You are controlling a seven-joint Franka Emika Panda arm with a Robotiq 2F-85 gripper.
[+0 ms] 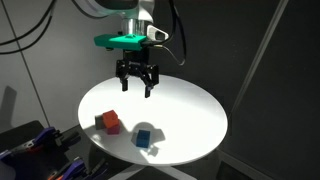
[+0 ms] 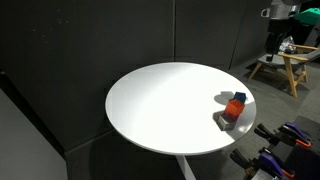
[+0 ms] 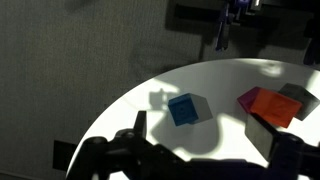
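Observation:
My gripper (image 1: 137, 92) hangs high above the white round table, its two fingers spread wide with nothing between them. In the wrist view, a blue block (image 3: 183, 109) stands alone on the table, beyond the open fingertips. To its right is a tight group: an orange-red block (image 3: 275, 107) appears raised over a darker red block (image 3: 247, 98) and a grey block (image 3: 299, 98). Exactly how the raised block rests on those two cannot be told. From the side, the blue block (image 1: 143, 138) sits near the table's front edge, apart from the group.
Most of the white table (image 2: 160, 100) is bare, especially the side away from the blocks. Dark robot or stand parts (image 1: 40, 150) lie low beside the table. A wooden chair (image 2: 290, 68) stands in the background.

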